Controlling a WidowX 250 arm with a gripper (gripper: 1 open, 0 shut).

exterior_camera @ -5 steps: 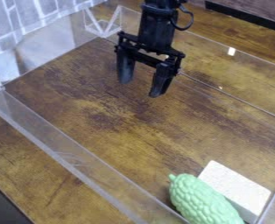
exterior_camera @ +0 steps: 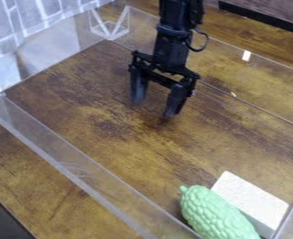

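Observation:
My black gripper [exterior_camera: 157, 93] hangs low over the wooden surface at the upper middle of the camera view, its two fingers spread open with nothing seen between them. A green knobbly object [exterior_camera: 214, 213], like a toy vegetable, lies at the bottom right, beside a white block [exterior_camera: 249, 200]. Both are well away from the gripper.
Clear plastic walls [exterior_camera: 62, 157] border the wooden work surface [exterior_camera: 112, 140]. A pale curtain or cloth [exterior_camera: 24, 28] is at the upper left. The middle and left of the surface are bare.
The gripper has shifted slightly right and lower in the picture over the last second. The green object and white block have not moved.

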